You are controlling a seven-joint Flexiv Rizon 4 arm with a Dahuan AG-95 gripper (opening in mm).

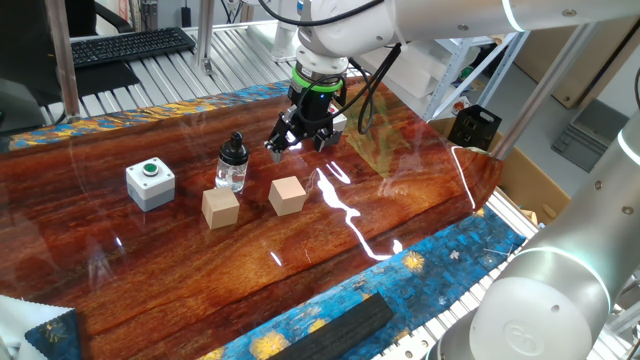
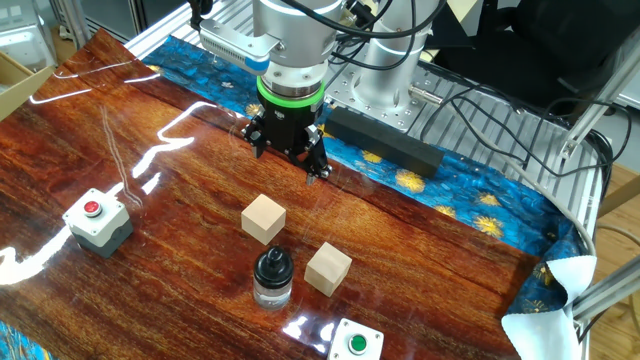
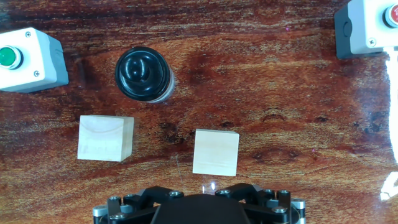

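My gripper [image 2: 287, 166] hangs above the table with its fingers spread wide; it is open and nothing is between them. Two plain wooden cubes lie apart on the tabletop. In the wrist view one cube [image 3: 215, 153] is just ahead of the gripper, and the other cube [image 3: 103, 138] is further left. A clear bottle with a black cap [image 3: 144, 74] stands upright beyond them. In exterior view 1 the bottle [image 1: 233, 163] is behind the left cube [image 1: 220, 208], with the right cube [image 1: 287, 196] nearer the arm. No cube touches the gripper.
A box with a green button [image 1: 150, 184] stands left of the bottle. The box with a red button [image 2: 98, 221] sits on the opposite side, partly cut off in the wrist view. A dark bar [image 2: 384, 142] lies near the robot base. Much of the glossy wooden table [image 2: 440, 260] is bare.
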